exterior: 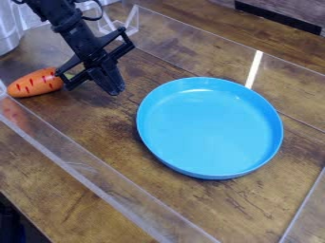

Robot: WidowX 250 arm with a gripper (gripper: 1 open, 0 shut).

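Observation:
An orange toy carrot [32,84] with dark marks lies at the left of the table. My black gripper [94,78] is just to the right of it, over the carrot's right end and partly hiding it; whether the fingers hold anything is hard to tell. A large blue plate [210,127] sits on the right half.
The wooden table [89,180] is clear below and above the plate. A white object [10,28] stands at the upper left corner. Clear plastic edges run along the front and right.

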